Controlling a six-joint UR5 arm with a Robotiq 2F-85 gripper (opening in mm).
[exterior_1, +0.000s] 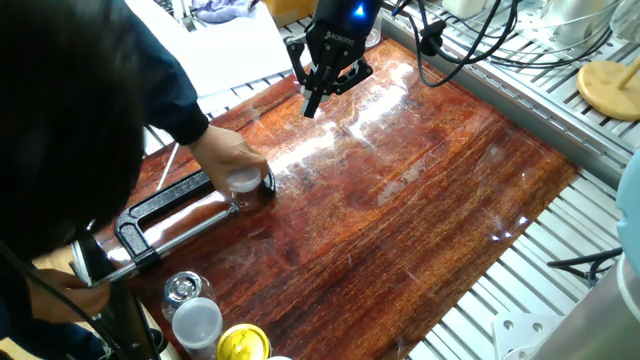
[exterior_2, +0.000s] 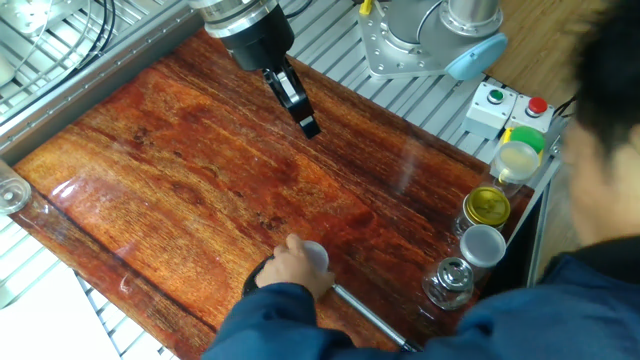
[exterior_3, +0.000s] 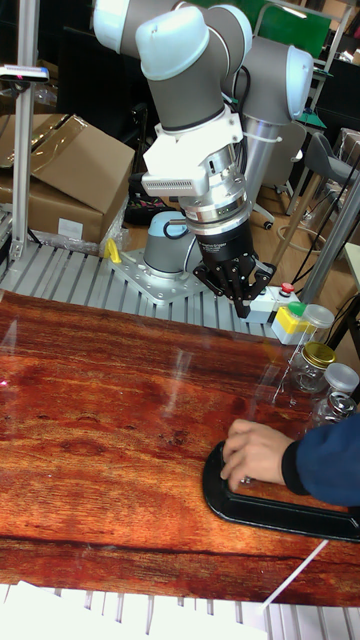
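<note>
My gripper (exterior_1: 312, 108) hangs above the far part of the wooden board, its fingers together and nothing visible between them. In exterior view 2 the gripper (exterior_2: 311, 130) is over bare wood, well apart from the person's hand. A black clamp (exterior_1: 160, 205) with a metal rod lies on the board, handled by a person with both hands. One hand (exterior_1: 222, 158) is at the clamp's end, where a small clear jar (exterior_1: 244, 182) with a pale lid sits. That jar is partly hidden by fingers in exterior view 3.
Several jars stand along one board edge, among them a gold-lidded jar (exterior_2: 487, 207) and a white-lidded jar (exterior_2: 482, 246). A button box (exterior_2: 490, 108) is beyond them. The person leans over the near side. The board's middle (exterior_1: 400, 220) is clear.
</note>
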